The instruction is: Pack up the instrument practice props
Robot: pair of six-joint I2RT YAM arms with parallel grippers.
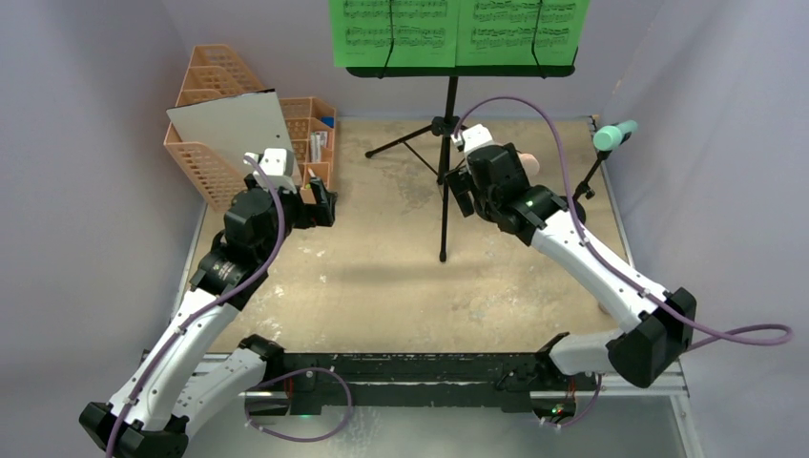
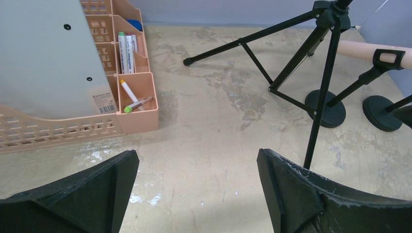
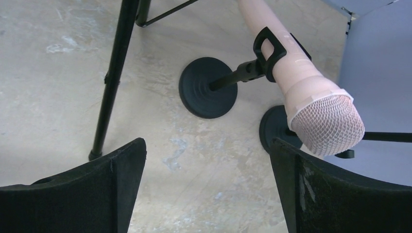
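A pink microphone (image 3: 303,73) in a black clip on a round-based stand shows in the right wrist view, its mesh head toward the right. My right gripper is open and empty, short of the microphone, which lies beyond its right finger. In the top view a green microphone (image 1: 615,135) tops a second stand by the right wall. My left gripper is open with nothing between its fingers, in front of the peach organizer (image 2: 138,127). That organizer holds a whiteboard (image 2: 43,63) and several markers (image 2: 129,53). Green sheet music (image 1: 396,33) rests on the black music stand (image 1: 451,95).
The music stand's tripod leg (image 1: 444,224) reaches forward between my two arms. Round stand bases (image 3: 208,87) sit on the floor at the right, close to the wall. The front middle of the tan floor (image 1: 382,305) is clear.
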